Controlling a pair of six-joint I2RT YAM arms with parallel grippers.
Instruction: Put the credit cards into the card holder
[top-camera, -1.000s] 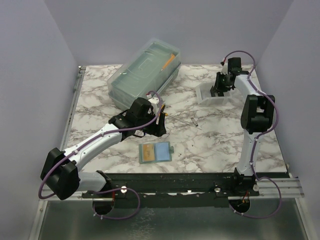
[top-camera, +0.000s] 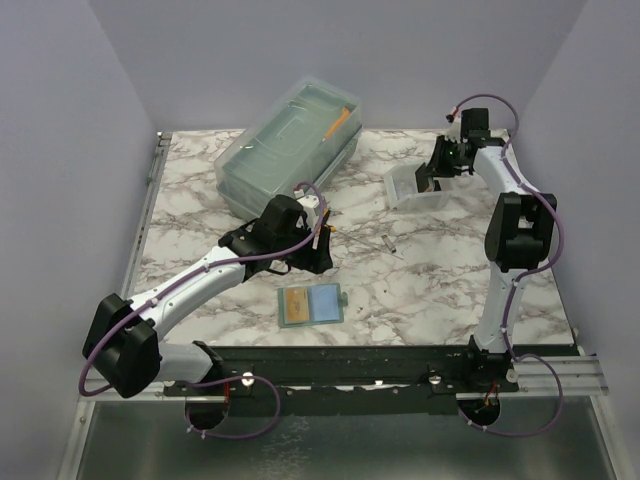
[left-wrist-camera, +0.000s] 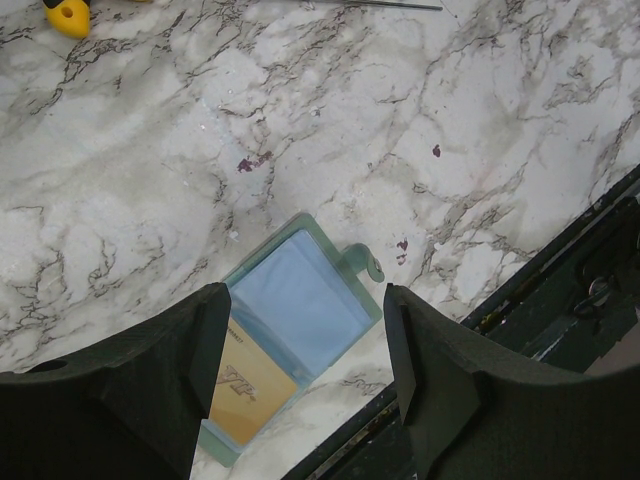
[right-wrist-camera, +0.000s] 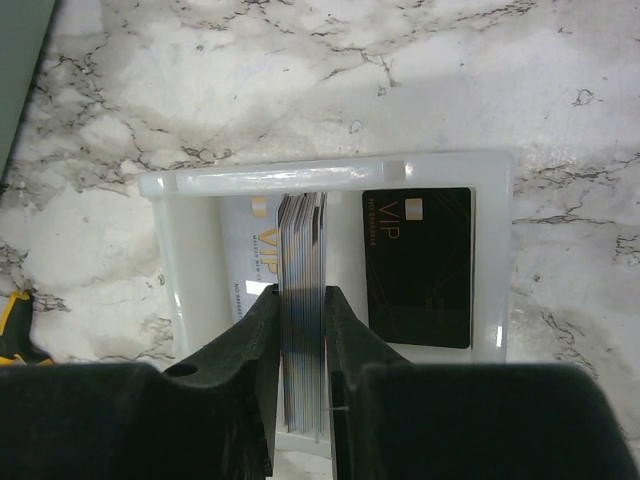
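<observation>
In the right wrist view, my right gripper is shut on an upright stack of cards (right-wrist-camera: 302, 230). The stack stands edge-on within the outline of a white tray (right-wrist-camera: 490, 260); whether it touches the tray floor, I cannot tell. On either side of it lie a black VIP card (right-wrist-camera: 420, 265) and a partly covered pale VIP card (right-wrist-camera: 240, 235). A flat grey-green card holder (left-wrist-camera: 310, 228), with a tan panel (left-wrist-camera: 245, 385) and a pale blue panel (left-wrist-camera: 305, 295), rests near the table's front edge. Above the table, my left gripper is open and empty.
A large lidded clear box (top-camera: 285, 150) occupies the back left. Right of the left gripper lie a thin tool (top-camera: 358, 238) and a small grey piece (top-camera: 389, 243). Marble around the holder and toward the front right is bare.
The white tray has shifted slightly left. The right gripper has moved a little upward, still at the tray. The left arm and the card holder have stayed put.
</observation>
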